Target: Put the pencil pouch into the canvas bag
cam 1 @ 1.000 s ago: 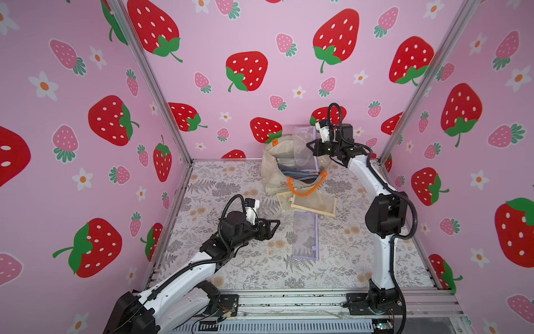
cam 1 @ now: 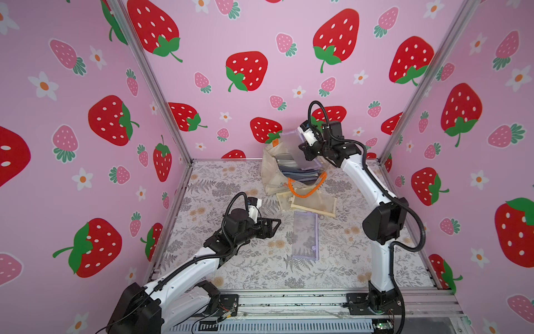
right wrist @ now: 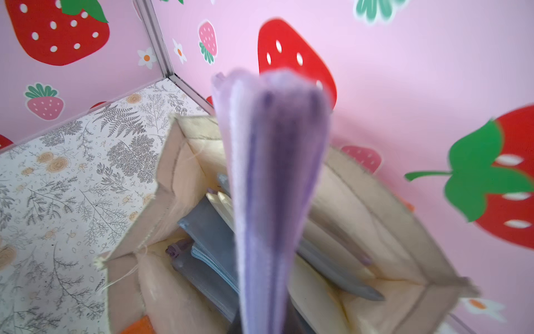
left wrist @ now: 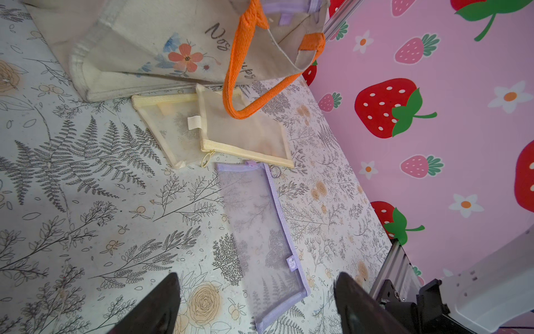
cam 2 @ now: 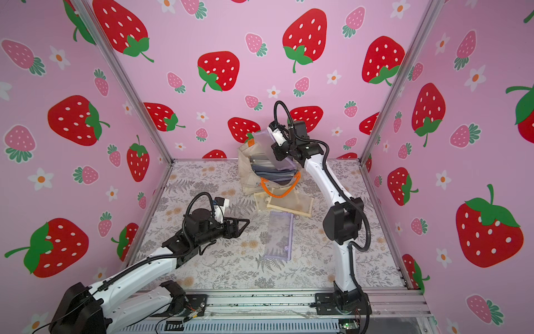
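Note:
My right gripper (cam 1: 306,151) is shut on the edge of a translucent pouch with purple trim (cam 1: 293,145). The pouch leans over the mouth of the beige canvas bag (cam 1: 271,173), its upper end above the rim. In the right wrist view, this purple pouch (right wrist: 278,144) stands edge-on and blocks part of the bag's inside; its lower end is hard to see. Grey-blue pouches (right wrist: 211,228) and cream ones fill the bag. My left gripper is open and empty above the table, left of a flat purple-trimmed pouch (left wrist: 258,239).
Two cream-trimmed pouches (left wrist: 244,125) lie overlapping in front of the bag. An orange handle (cam 1: 293,192) droops over its front. Bare table (cam 1: 217,183) lies left of the bag; the patterned wall stands close behind.
The held pouch has gone from upright to tilted with its top leftward. My right gripper shifted left and turned. The left arm barely moved.

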